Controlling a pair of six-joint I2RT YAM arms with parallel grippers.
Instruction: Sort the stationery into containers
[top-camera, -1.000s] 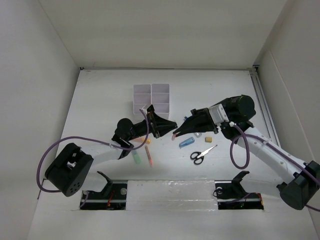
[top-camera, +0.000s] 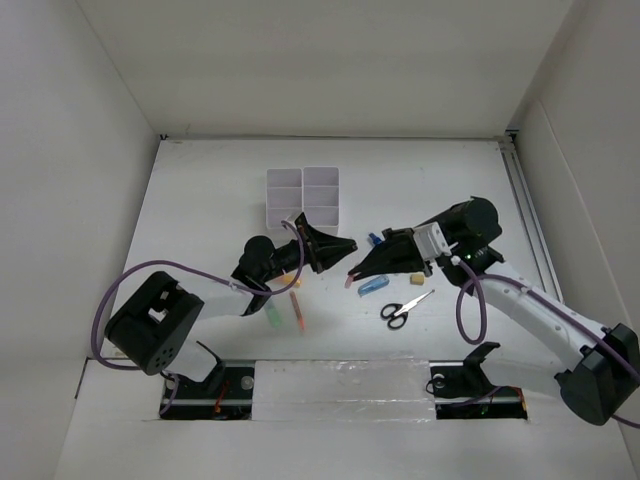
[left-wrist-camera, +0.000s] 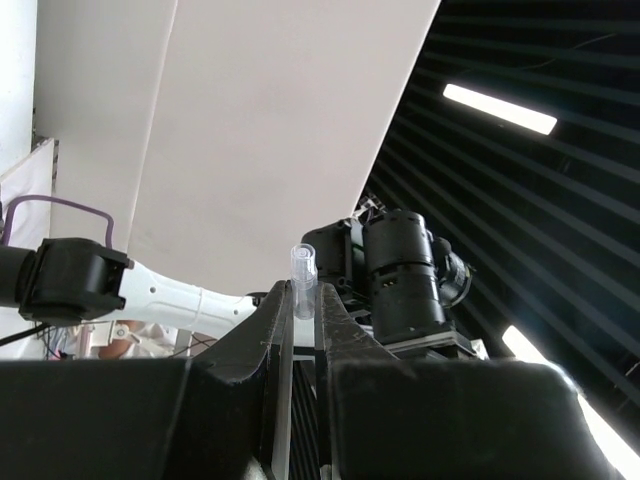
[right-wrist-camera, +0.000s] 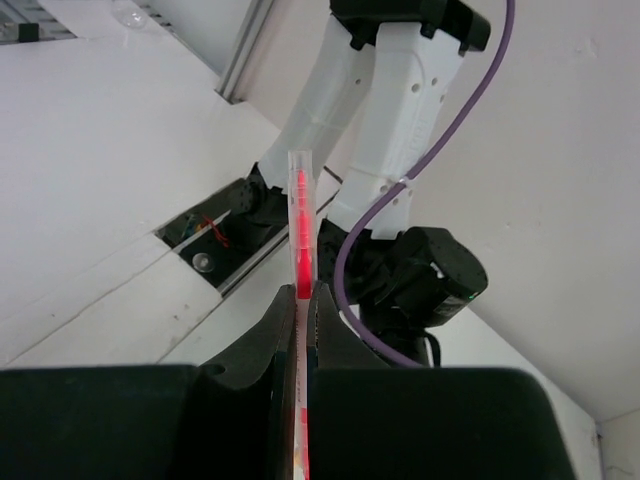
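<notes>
My left gripper (top-camera: 354, 244) is above the middle of the table, shut on a small clear cap (left-wrist-camera: 303, 268) that sticks out past its fingertips. Below and close to it in the top view is my right gripper (top-camera: 352, 273), shut on a slim pen (right-wrist-camera: 303, 240) with a clear barrel and red inside. Cap and pen are apart. Behind the left arm lies a white divided tray (top-camera: 321, 186), its compartments looking empty where visible. On the table are scissors (top-camera: 397, 318), a blue item (top-camera: 374, 285), a red-orange pen (top-camera: 297, 312) and a green one (top-camera: 272, 314).
A small yellow block (top-camera: 417, 280) lies by the right arm, and another blue item (top-camera: 375, 239) is partly behind it. Something orange (top-camera: 289, 281) is partly covered by the left arm. The back right of the table is clear.
A second ago the right gripper's tip was closer to the left one's in the top view; it has since drawn slightly down. The left gripper has shifted a little to the right and up.
</notes>
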